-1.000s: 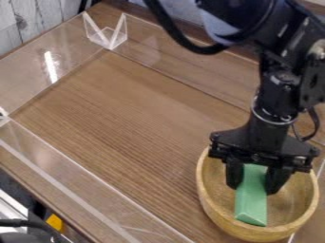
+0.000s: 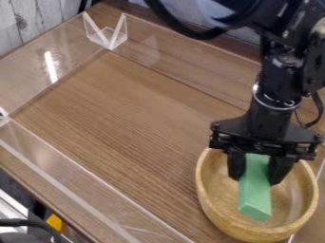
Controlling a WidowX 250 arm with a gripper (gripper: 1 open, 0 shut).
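Note:
My black gripper (image 2: 254,158) reaches down from the upper right into a tan bowl (image 2: 211,196) at the bottom right. It is shut on a green block (image 2: 254,199), which stands tilted up inside the bowl. Part of the bowl's far side is hidden behind the gripper.
The wooden table (image 2: 114,123) is clear across the middle and left. A clear plastic bracket (image 2: 106,33) stands at the back left, and cables lie beyond the table's lower left edge.
Over the last second the gripper has shifted slightly with the green block in it, which stays within the bowl.

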